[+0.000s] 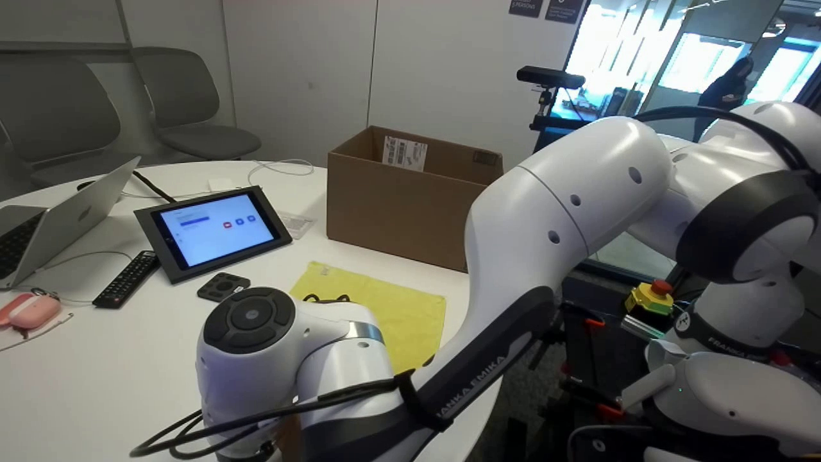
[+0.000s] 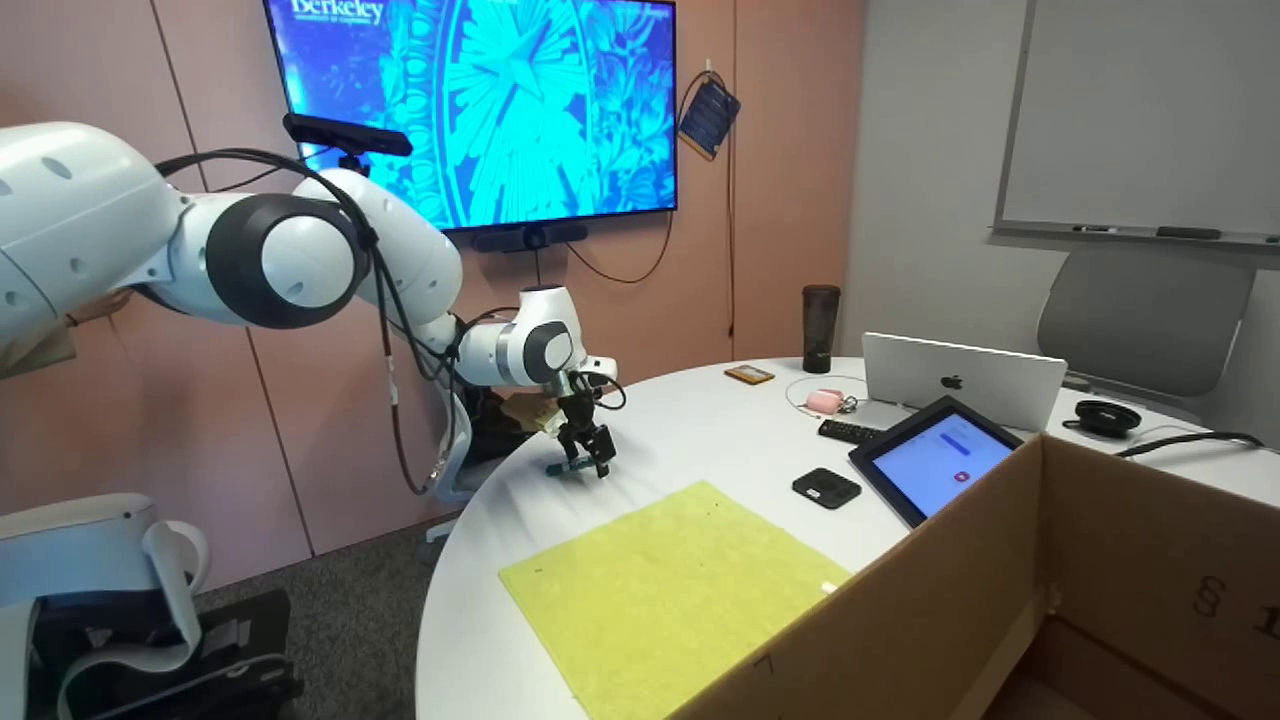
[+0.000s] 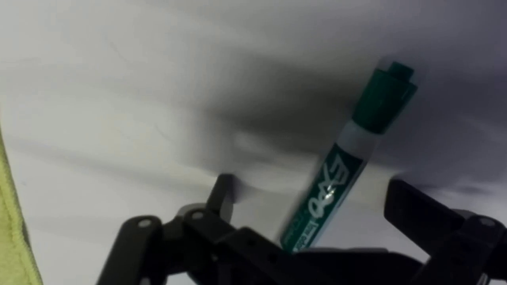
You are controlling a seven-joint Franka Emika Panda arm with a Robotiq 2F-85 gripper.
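A green Expo marker (image 3: 328, 185) lies slantwise on the white table, its capped end pointing to the upper right of the wrist view. My gripper is open low over it, one finger to each side and a visible gap between each finger and the marker. The marker's lower end is hidden behind the gripper body. In exterior view 2 the gripper (image 2: 588, 462) is down by the table's far left edge, with the marker (image 2: 571, 466) showing as a small green strip. The arm blocks both in exterior view 1.
A yellow cloth (image 2: 672, 600) lies flat beside the gripper. Farther off are an open cardboard box (image 1: 400, 204), a tablet (image 1: 217, 228), a small black device (image 1: 224, 286), a remote (image 1: 127, 278), a pink case (image 1: 36, 311) and a laptop (image 1: 77, 219). The table's edge is close to the arm.
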